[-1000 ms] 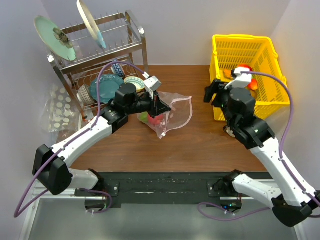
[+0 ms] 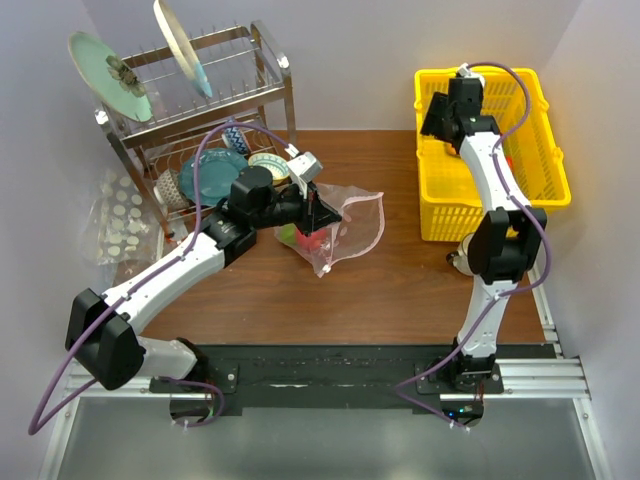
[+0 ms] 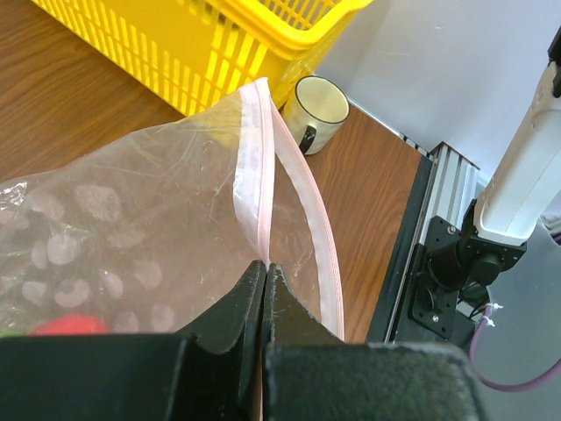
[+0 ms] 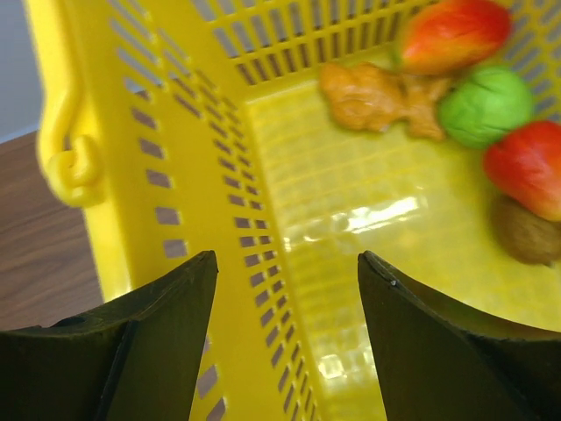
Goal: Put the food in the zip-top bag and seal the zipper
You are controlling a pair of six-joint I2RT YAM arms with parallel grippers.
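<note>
A clear zip top bag (image 2: 355,232) lies open on the table, its zipper mouth facing right, with red and green food (image 3: 72,325) inside. My left gripper is shut at the edge of the bag's mouth, the thin film by its fingertips. Over the left part of the yellow basket (image 2: 440,215) is my right gripper, its fingers apart and nothing between them. In the right wrist view, the basket floor holds red-orange fruits (image 4: 456,35), a brown ginger-like piece (image 4: 364,96), a green round item (image 4: 486,105) and a brown round item (image 4: 526,230).
A white mug (image 3: 317,112) stands close by the basket's front wall. At the left are a dish rack (image 2: 200,110) with plates and a spotted plastic bag (image 2: 122,220). The table's front middle is bare.
My right arm has swung inward and its gripper has moved up from the basket's front left corner to over its far left part. The basket has shifted slightly left. The left arm and bag have stayed put.
</note>
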